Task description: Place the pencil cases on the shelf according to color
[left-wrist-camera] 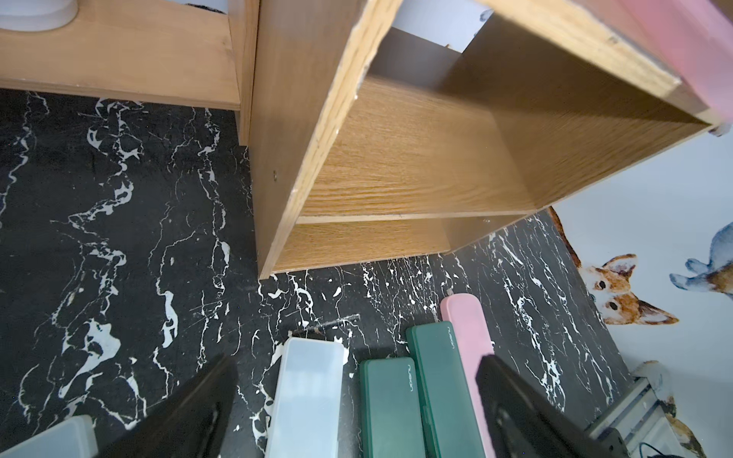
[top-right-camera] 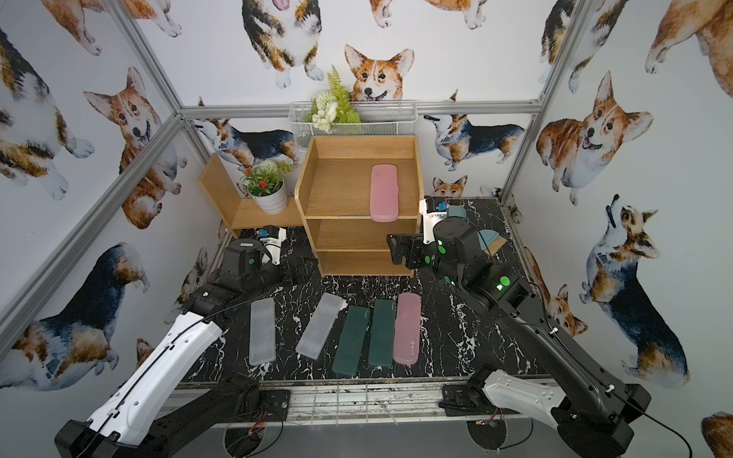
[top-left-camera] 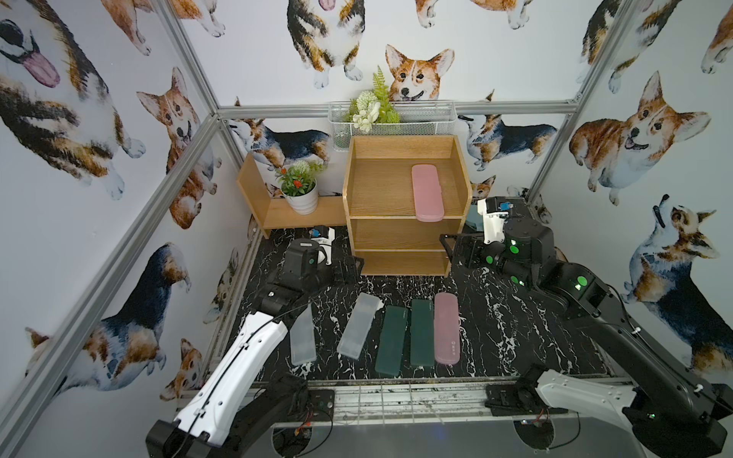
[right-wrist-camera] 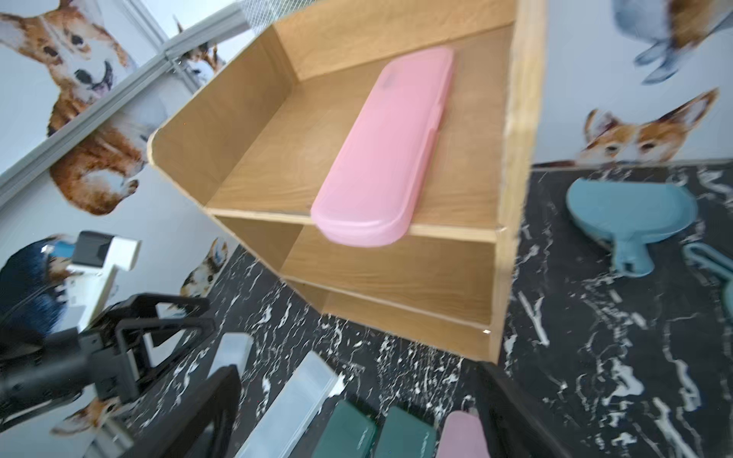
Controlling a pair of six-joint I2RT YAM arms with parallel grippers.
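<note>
A pink pencil case lies on the upper board of the wooden shelf; the two lower levels are empty. On the marble table in front lie two clear cases, two green cases and another pink case. My left gripper is open and empty, in front of the shelf's left side, above the cases. My right gripper is open and empty, in front of the shelf's right side, above the table.
A potted plant stands on a side board left of the shelf. A wire basket with greenery is behind it. A blue dustpan lies right of the shelf. The table's right side is mostly clear.
</note>
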